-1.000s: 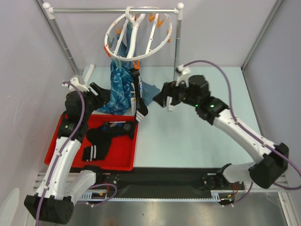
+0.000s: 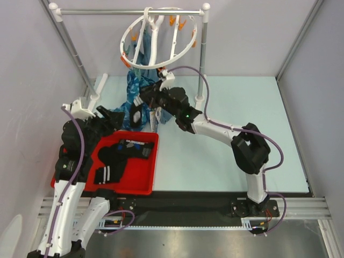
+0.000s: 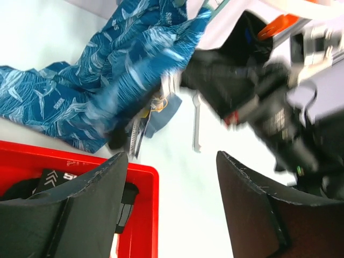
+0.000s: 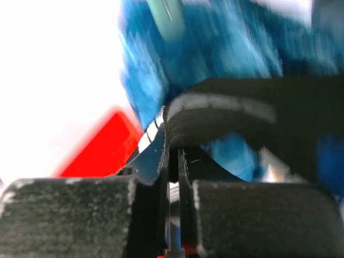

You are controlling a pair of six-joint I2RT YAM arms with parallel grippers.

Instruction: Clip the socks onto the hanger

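A round white hanger with orange clips hangs from the metal rail. Below its front rim, my right gripper is shut on a black sock with white stripes, which dangles to the left of the fingers. In the right wrist view the black fabric runs between the pinched fingers. Whether the sock's upper end still sits in the front orange clip is hidden by the gripper. My left gripper is over the bin's back part, its fingers apart and empty in the left wrist view.
More black socks lie in the red bin at the front left. Crinkled blue cloth hangs under the hanger behind the sock. The table's right half is clear.
My right gripper came in from the right and closed on the hanging sock. The left gripper shifted slightly left and down.
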